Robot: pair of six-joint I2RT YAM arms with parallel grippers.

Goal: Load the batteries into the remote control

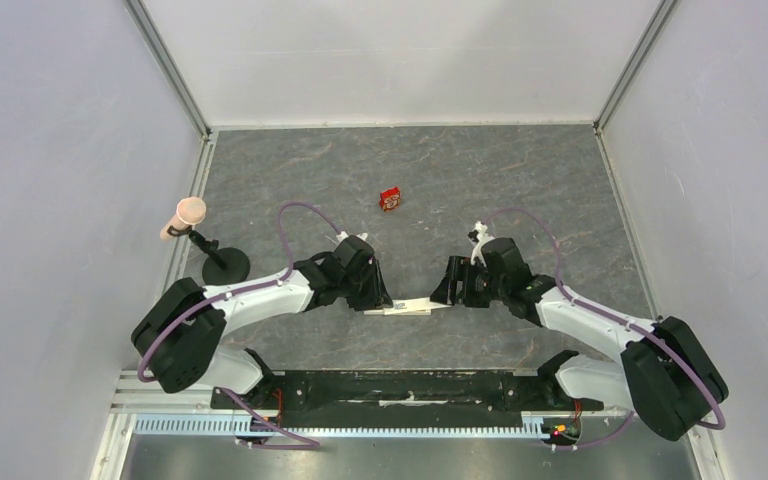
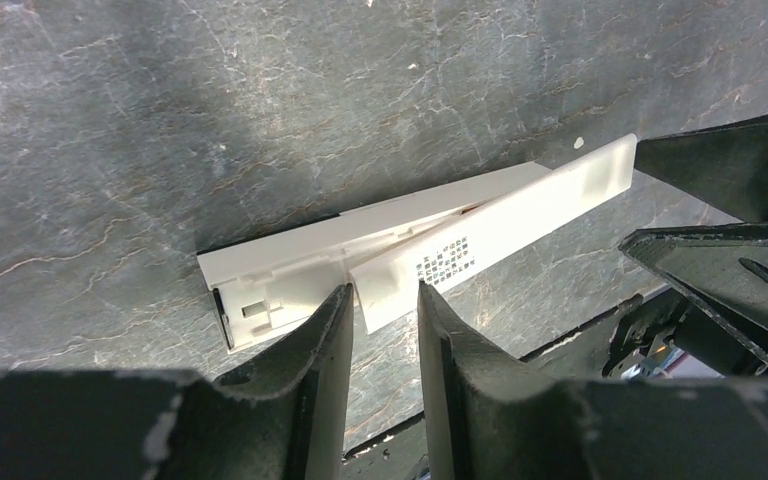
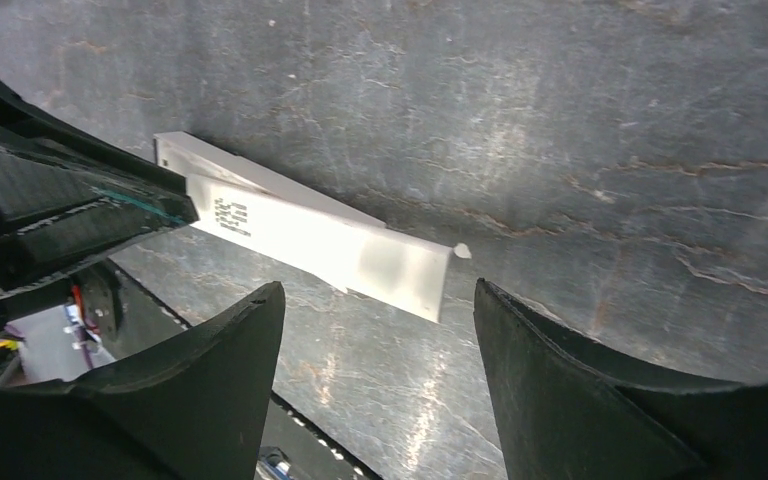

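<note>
The white remote [image 2: 290, 305] lies on the grey table at front centre, its back compartment partly uncovered. Its white cover [image 2: 530, 225] lies askew across the body, angled off to the right. My left gripper is at the cover's left end, fingers nearly closed with the corner of the cover between the fingertips. My right gripper stands open over the cover's other end [image 3: 400, 270], fingertips either side of it. No batteries are distinguishable inside the compartment.
A small red pack [image 1: 390, 198] lies farther back at centre. A black stand with a pale cylinder [image 1: 182, 215] is at the left. The back and right of the table are otherwise clear.
</note>
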